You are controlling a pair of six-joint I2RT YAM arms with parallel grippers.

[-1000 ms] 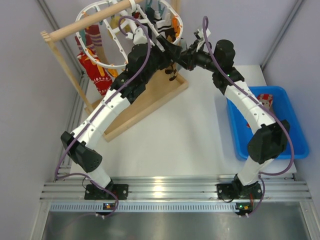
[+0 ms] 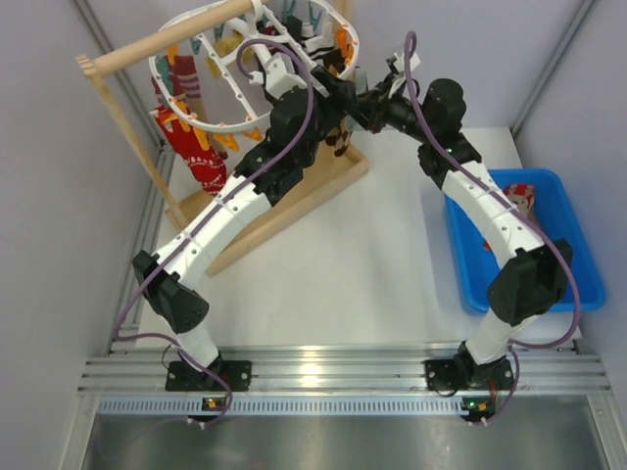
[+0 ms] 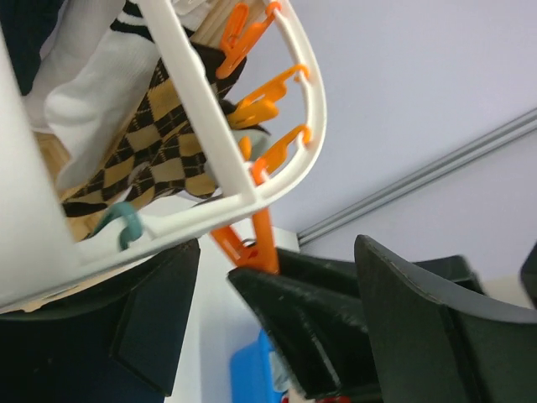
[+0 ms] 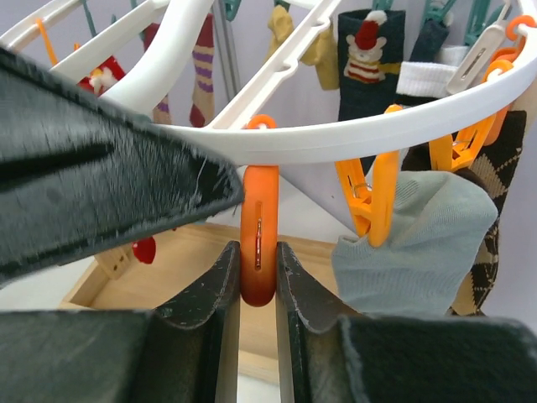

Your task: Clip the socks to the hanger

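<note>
The white round hanger (image 2: 232, 125) carries socks and clips on a wooden stand. My right gripper is shut on an orange clip (image 4: 259, 218) hanging from the near rim. My left gripper stands open beside that clip, its fingers spread in the left wrist view; one crosses the upper left of the right wrist view. A grey sock (image 4: 411, 243) and a checkered sock (image 3: 155, 147) hang among other orange clips nearby.
A blue bin (image 2: 470, 274) with socks sits on the right of the table. The wooden stand base (image 2: 274, 225) lies under the hanger. The front middle of the table is clear.
My left arm has shifted slightly. The right gripper has barely moved, shifting only slightly.
</note>
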